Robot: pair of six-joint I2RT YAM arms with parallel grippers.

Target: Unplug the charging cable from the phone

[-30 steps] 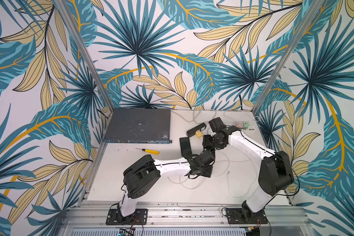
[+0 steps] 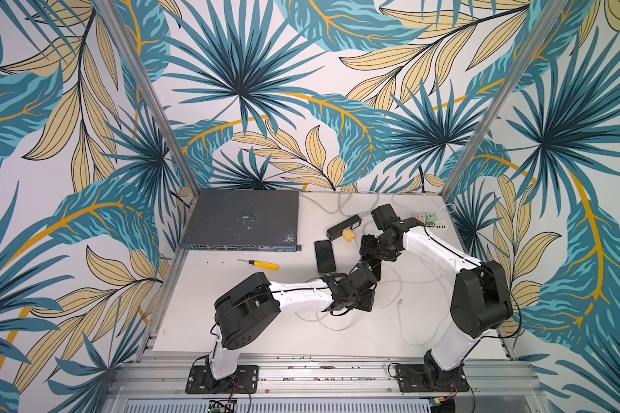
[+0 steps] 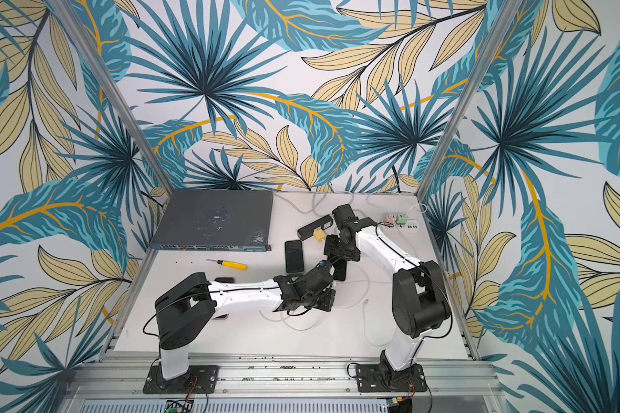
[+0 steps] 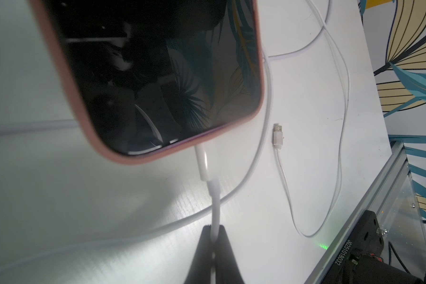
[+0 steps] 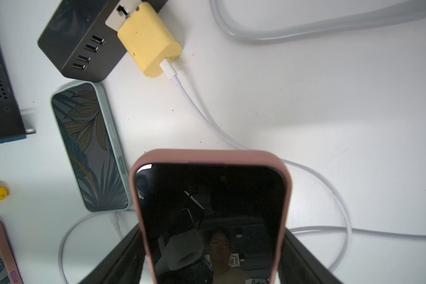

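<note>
A phone in a pink case is held above the table, with my right gripper shut across its sides. At the phone's bottom edge, in the left wrist view, sits the white plug of the charging cable. Its white body meets the case; no metal tip shows, and how deep it is seated is hidden. Just below the plug, my left gripper is shut with the thin cable running between its fingertips. In the top left view both grippers largely cover the phone.
A second phone, in a pale green case, lies beside a black power strip with a yellow charger. Loose white cable loops cross the table. A loose USB plug lies toward the front. A yellow screwdriver is on the left.
My right gripper has shifted slightly right over the last second. The left one has moved slightly right and toward the front. The other objects stay put.
</note>
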